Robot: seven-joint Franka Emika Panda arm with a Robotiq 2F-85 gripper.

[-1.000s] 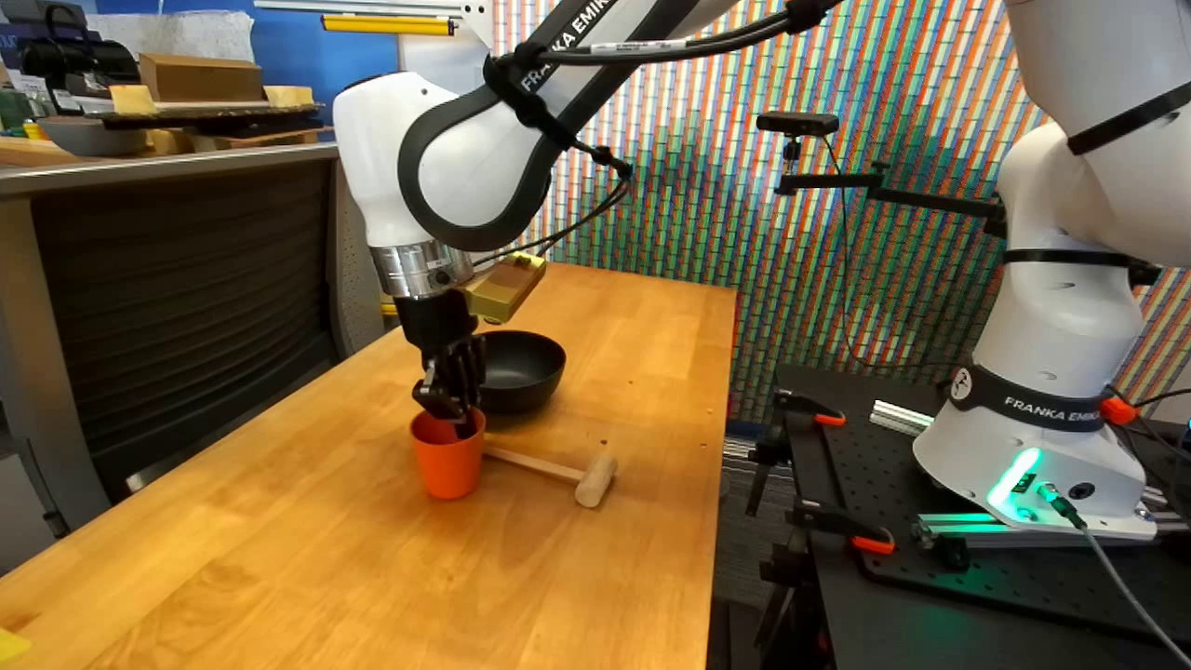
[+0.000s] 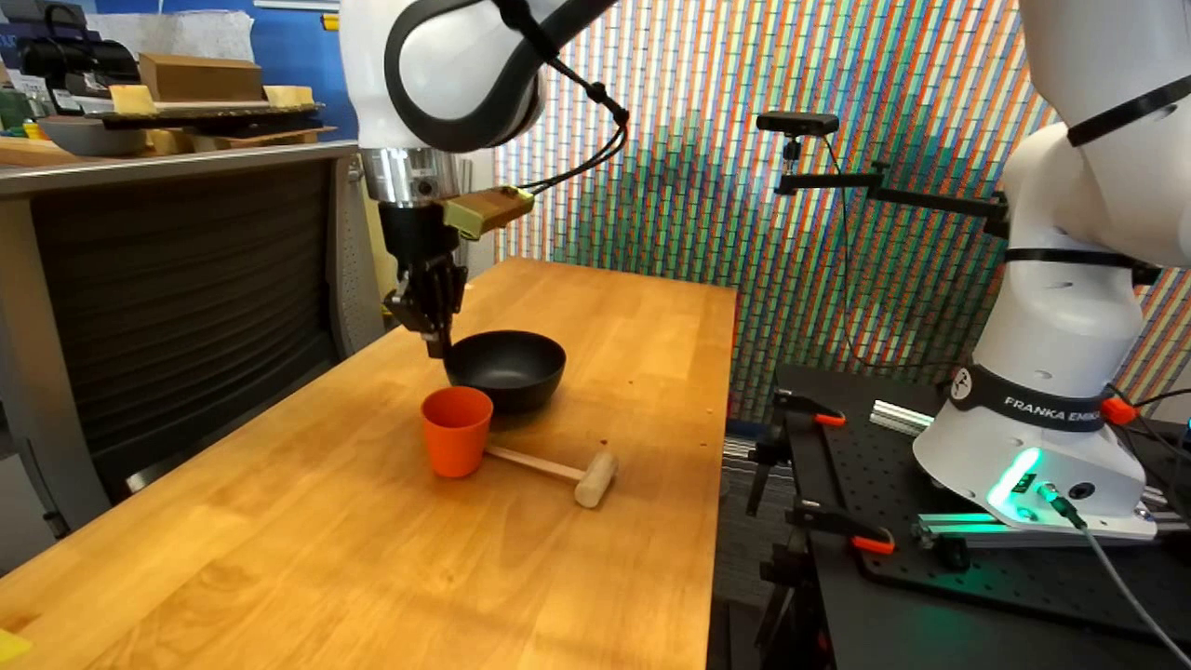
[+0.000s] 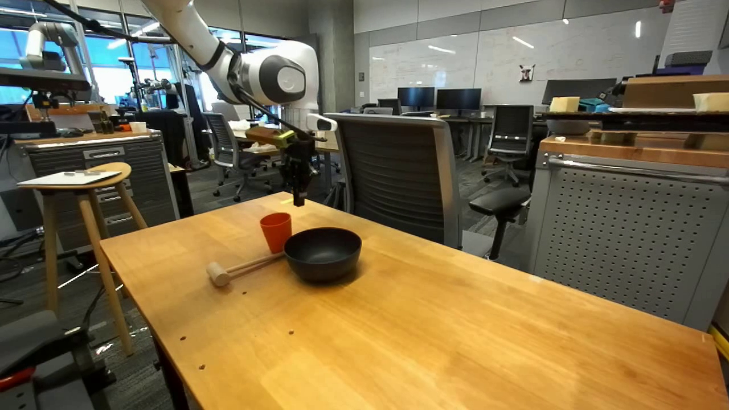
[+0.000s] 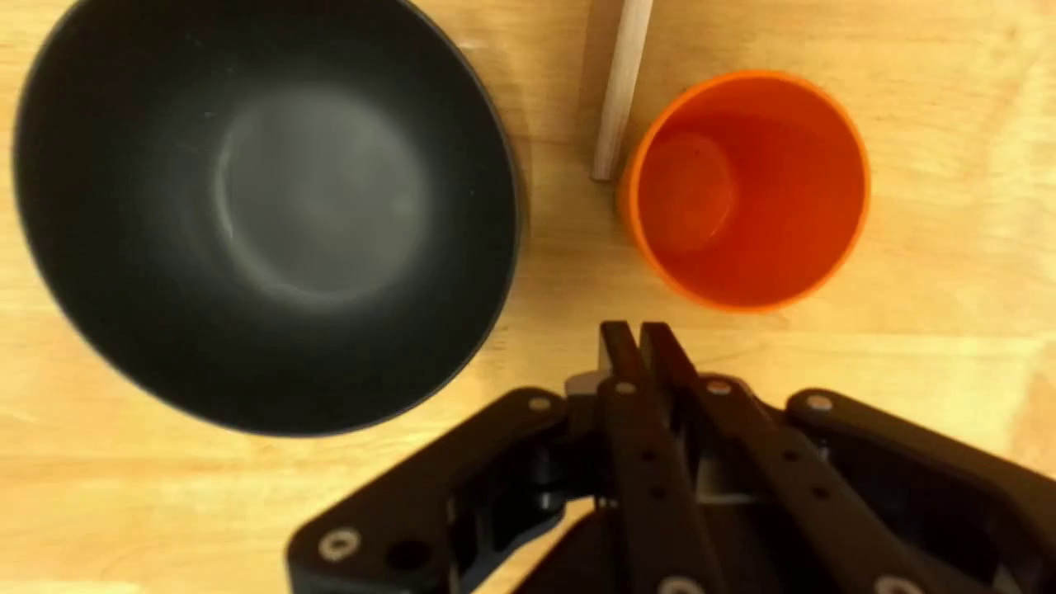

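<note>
My gripper [image 2: 437, 348] hangs above the table beside the black bowl [image 2: 515, 385], clear of the orange cup [image 2: 455, 434]. In the wrist view its fingertips [image 4: 634, 328] are close together, shut, with no object visible between them. The cup [image 4: 749, 193] stands upright to their upper right and looks empty inside; the bowl [image 4: 317, 198], empty too, lies to their left. A wooden mallet [image 3: 220, 274] rests on the table, its handle end close by the cup and its head towards the table's long edge.
Much of the wooden table [image 3: 478, 328] is bare. A chair [image 2: 190, 268] stands along one long side. My own white arm [image 2: 1027, 335] is mounted on a black bench past the opposite edge.
The gripper was down at the cup's rim a second ago; it has risen and moved back towards the bowl. The cup has shifted slightly towards the bowl; bowl and mallet look unmoved.
</note>
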